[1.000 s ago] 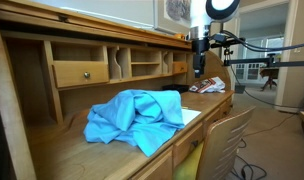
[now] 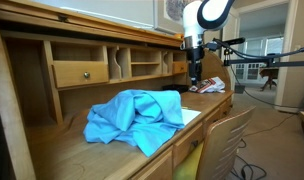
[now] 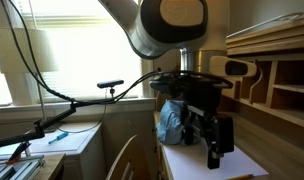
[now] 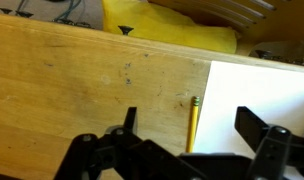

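My gripper is open above the desk, with nothing held between its fingers. Below it in the wrist view, a yellow pencil point(image 4: 193, 125) lies on the wood, close along the left edge of a white sheet of paper point(image 4: 254, 95). A crumpled blue cloth point(image 2: 142, 118) rests on the desk in exterior view 1, covering part of the paper point(image 2: 191, 116). From the other side, in exterior view 2, the cloth point(image 3: 173, 124) shows behind the gripper point(image 3: 217, 142). The pencil can be made out at the paper's edge in exterior view 2.
Wooden cubbyholes point(image 2: 145, 63) line the back of the desk. A chair back point(image 2: 224, 145) stands at its front edge, and a yellow cushion point(image 4: 172, 24) shows beyond that edge in the wrist view. A red and white item point(image 2: 207, 86) lies at the desk's far end.
In exterior view 1 the arm has come down a little and slightly left. Cloth and paper look unmoved.
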